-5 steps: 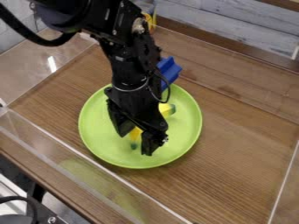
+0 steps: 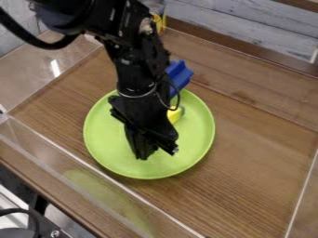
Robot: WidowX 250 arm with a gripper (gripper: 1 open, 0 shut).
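Observation:
My black gripper hangs low over a green plate on the wooden table, its fingers close together near the plate's middle. A yellow object lies on the plate behind the gripper, mostly hidden by it. Whether anything small sits between the fingertips is hard to see, but nothing shows there.
A blue object lies on the back part of the plate, sticking out over its rim, and something yellow is at the far back beside the arm. The table is clear to the right. A transparent edge runs along the front left.
The fingers have drawn together from a wider spread a second ago. The yellow piece that showed between my fingers a second ago is no longer visible there.

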